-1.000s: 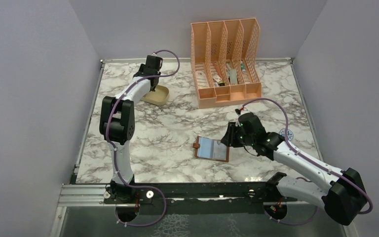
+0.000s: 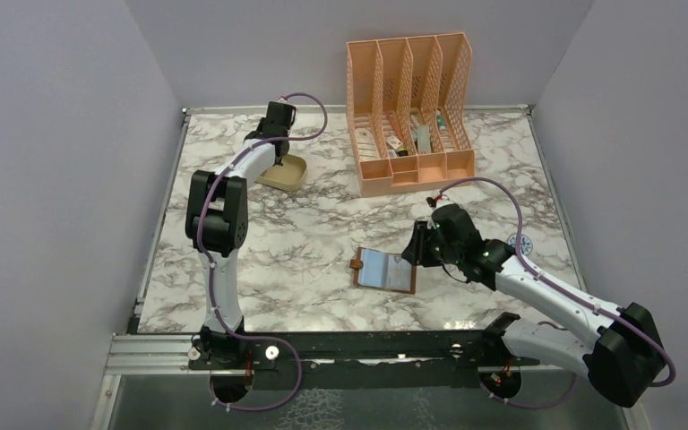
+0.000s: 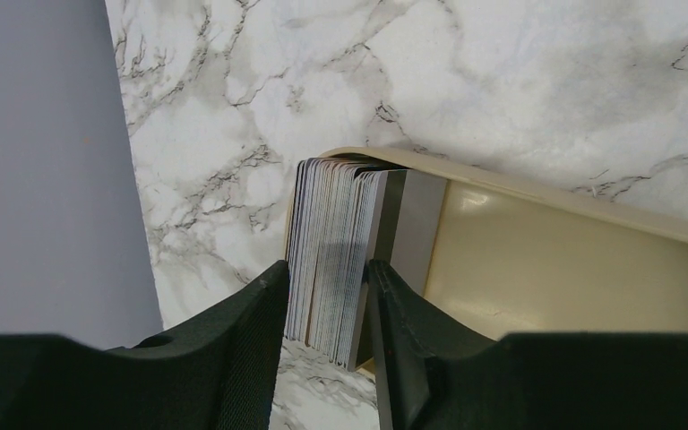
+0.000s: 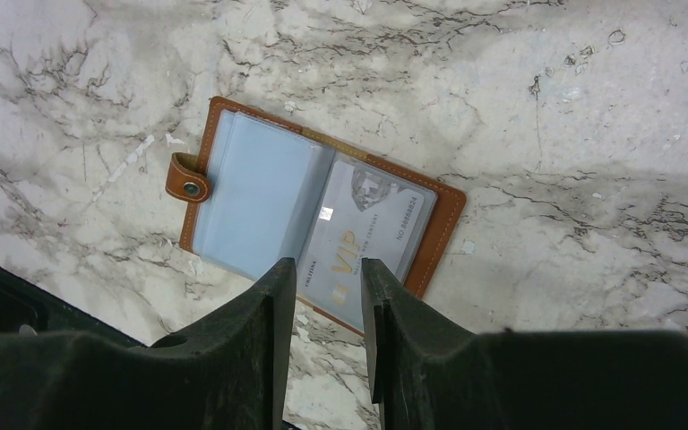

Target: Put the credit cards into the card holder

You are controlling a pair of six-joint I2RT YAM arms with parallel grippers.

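Observation:
A stack of cards (image 3: 327, 224) stands on edge at one end of a beige tray (image 2: 285, 179) at the back left. My left gripper is over the stack, part open, one fingertip at each side of the cards' near part; whether they touch is unclear. The brown card holder (image 4: 444, 228) lies open at the front middle, with clear sleeves and a silver VIP card (image 4: 349, 251) in the right one. My right gripper hangs open above the holder's near edge, with nothing visible between its fingers.
A salmon-coloured desk organiser (image 2: 412, 179) with items in its slots stands at the back centre. The marble table (image 2: 305, 233) is clear between the tray and the holder. Walls border the table at left, back and right.
The left arm has shifted slightly over the tray in the last second, its upper part a little to the right. The right arm and the card holder are unchanged.

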